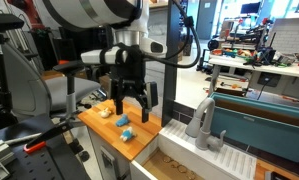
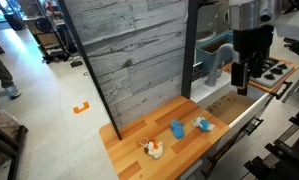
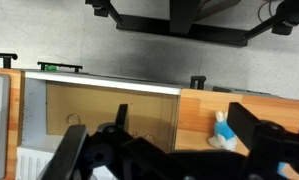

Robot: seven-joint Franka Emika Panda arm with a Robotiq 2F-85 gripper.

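Observation:
My gripper (image 1: 133, 110) hangs fingers-down above the wooden counter, apart from the things on it. In the wrist view its dark fingers (image 3: 120, 118) stand wide apart, and nothing shows between them. Near the open drawer lies a small blue-and-white toy (image 2: 203, 124), also visible beside the right finger in the wrist view (image 3: 224, 130). Farther along sit a blue piece (image 2: 177, 129) and a whitish toy with orange (image 2: 152, 148).
Beside the counter is an open, largely bare drawer or sink box (image 3: 99, 105). A white faucet (image 1: 201, 118) rises behind it. Grey plank panelling (image 2: 139, 55) backs the counter, and a workbench (image 1: 259, 64) stands farther off.

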